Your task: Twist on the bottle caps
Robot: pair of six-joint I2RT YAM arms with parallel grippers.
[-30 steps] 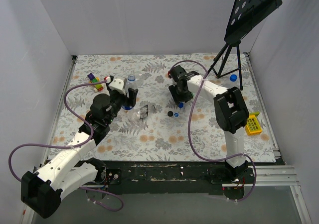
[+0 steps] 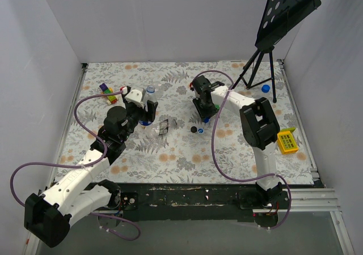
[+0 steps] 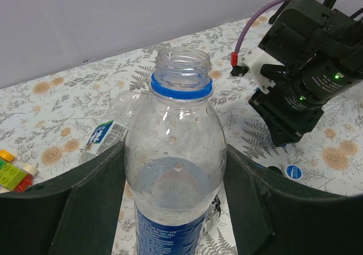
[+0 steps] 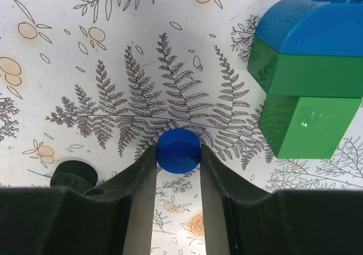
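A clear bottle with a blue label (image 3: 170, 232) and an uncapped neck (image 3: 182, 68) stands upright between the fingers of my left gripper. Those fingers lie close along both its sides; whether they clamp it cannot be seen. On the table's right half, my right gripper (image 2: 205, 112) points down, its fingers shut on a blue cap (image 4: 178, 151) close to the tabletop. Beside it lie a black cap (image 4: 74, 177) and a blue cap with a pale inside (image 3: 293, 171). A farther blue cap (image 2: 265, 88) is near the stand's legs.
One clear bottle (image 3: 110, 131) lies behind the upright one, another (image 2: 160, 129) in front. Toy blocks lie at the left (image 3: 12, 174) and beside my right gripper. A yellow basket (image 2: 287, 142) and a black stand (image 2: 255, 68) occupy the right. The front middle is clear.
My right gripper has shifted slightly left and down over the blue cap, which now sits between its fingers. The left arm has barely moved; the upright bottle shifted very slightly.
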